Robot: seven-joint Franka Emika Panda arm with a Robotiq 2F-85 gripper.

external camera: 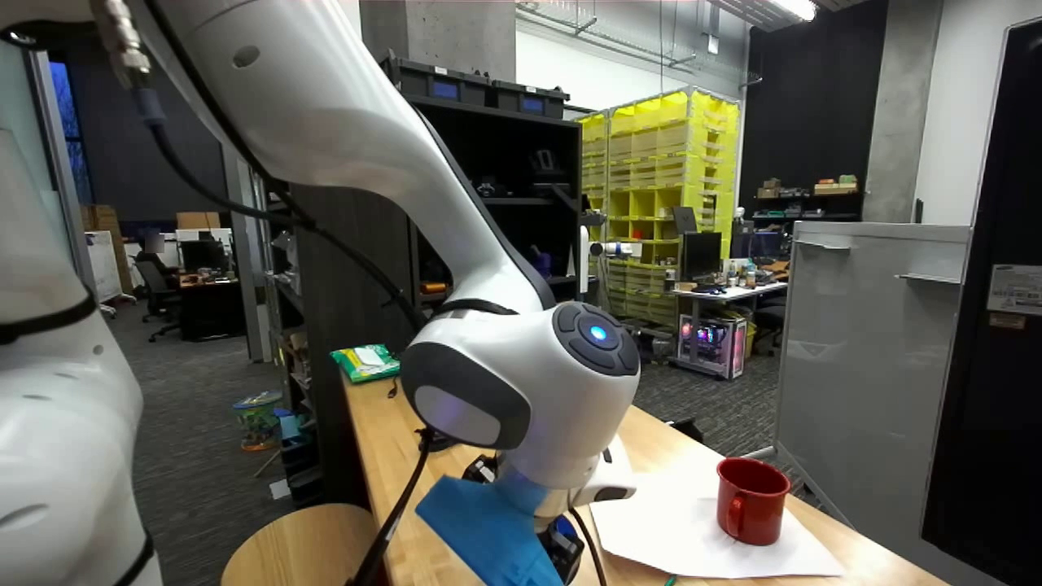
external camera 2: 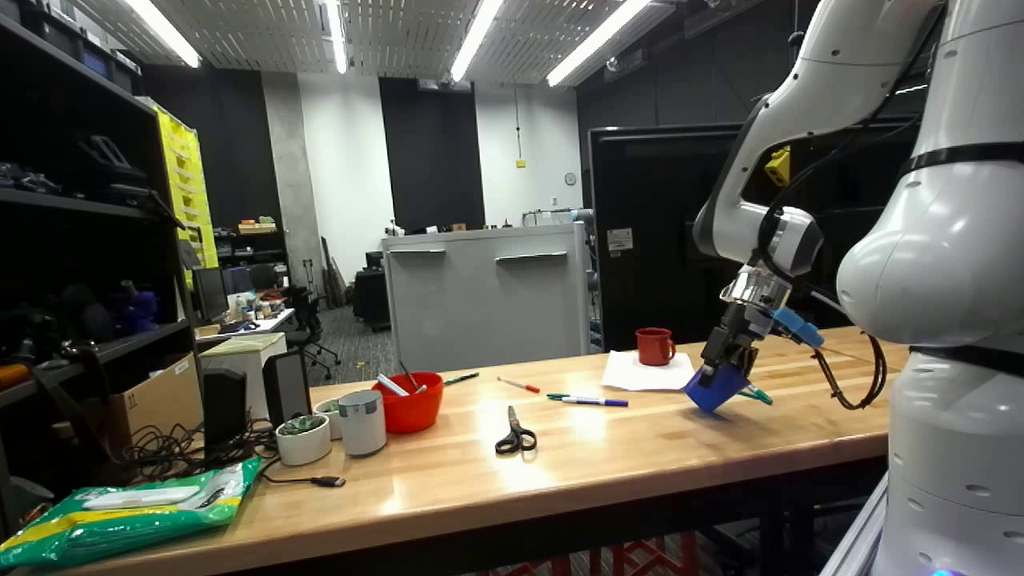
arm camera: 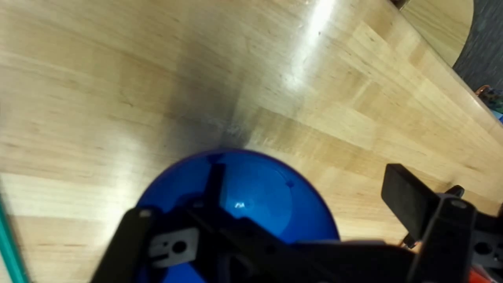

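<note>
A blue cup (external camera 2: pixel 716 387) looks tilted at the fingertips of my gripper (external camera 2: pixel 731 354) in exterior view 2, low over the table's right part. The wrist view shows the glossy inside of the cup. There my gripper stands open, its fingers wide apart. The left finger (arm camera: pixel 215 184) overlaps the cup's inside, while the right finger (arm camera: pixel 406 200) lies outside the rim. Whether either one touches the cup I cannot tell. In exterior view 1 the arm and a blue flap hide most of the gripper.
A red mug (external camera 2: pixel 655 346) stands on white paper (external camera 2: pixel 626 370) nearby. Markers (external camera 2: pixel 587 399), scissors (external camera 2: pixel 515 432) and a red bowl (external camera 2: pixel 414 402) with pens lie farther left. A green marker (external camera 2: pixel 755 394) is close behind the blue cup. Bare tabletop (external camera 2: pixel 614 442) stretches along the front.
</note>
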